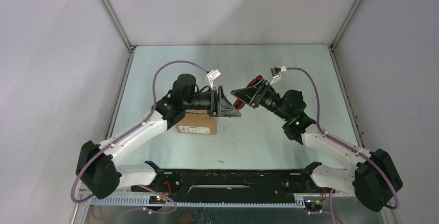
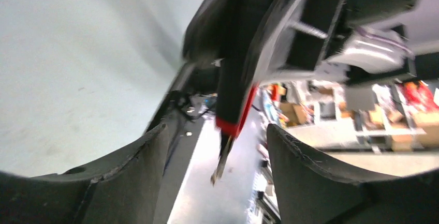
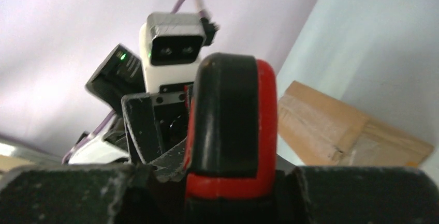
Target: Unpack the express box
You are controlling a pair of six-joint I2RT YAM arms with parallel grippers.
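A red-and-black box cutter point(image 1: 254, 81) is held above the table by my right gripper point(image 1: 240, 96). In the right wrist view the cutter's rounded end point(image 3: 225, 115) stands up between the fingers, which are shut on it. Its other end, with a thin metal blade point(image 2: 221, 166), appears between the left fingers in the left wrist view, without visible contact. My left gripper point(image 1: 234, 108) is open, close beside the right one. The cardboard box point(image 1: 198, 123) lies on the table, partly covered by the left arm; brown tape runs over its top point(image 3: 323, 125).
Bare table point(image 1: 253, 141) lies in front of and to the right of the grippers. A small dark scrap point(image 1: 221, 162) rests near the front edge. The two arms leave little room between them.
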